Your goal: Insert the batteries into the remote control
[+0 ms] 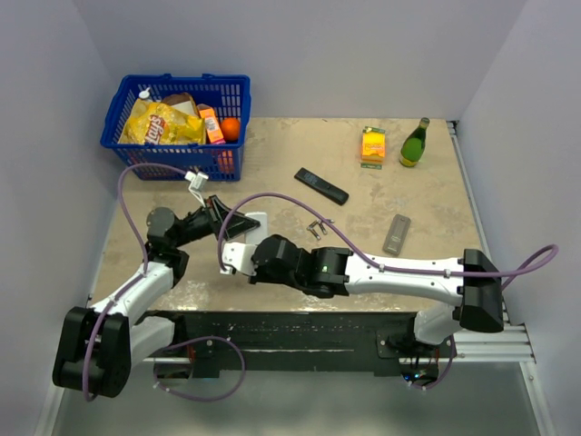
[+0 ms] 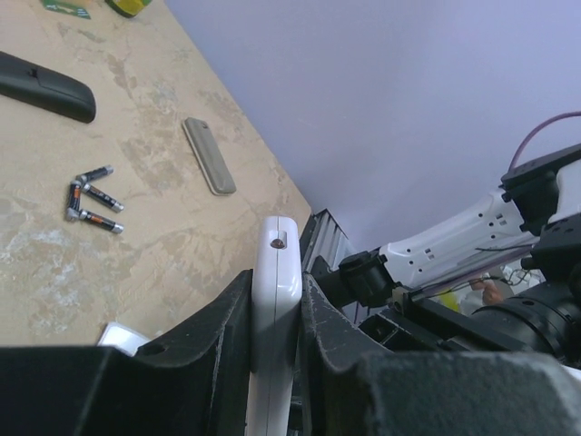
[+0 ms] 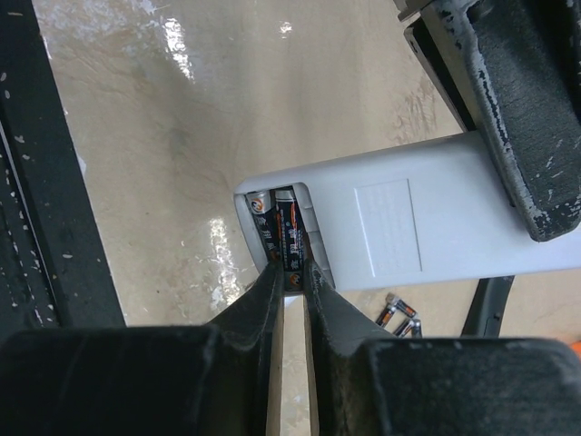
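A white remote (image 1: 256, 227) (image 2: 275, 318) (image 3: 381, 218) is gripped upright by my left gripper. In the right wrist view its battery compartment holds dark batteries (image 3: 290, 232) side by side. The shut tips of my right gripper sit at the compartment's lower end, on or against a battery; exactly what is between them is hidden. Several loose batteries (image 1: 318, 227) (image 2: 98, 195) lie on the tabletop to the right of the grippers.
A black remote (image 1: 320, 184), a grey remote (image 1: 396, 233), a yellow pack (image 1: 373, 145) and a green bottle (image 1: 414, 143) lie or stand on the table. A blue basket (image 1: 123, 136) of groceries fills the back left.
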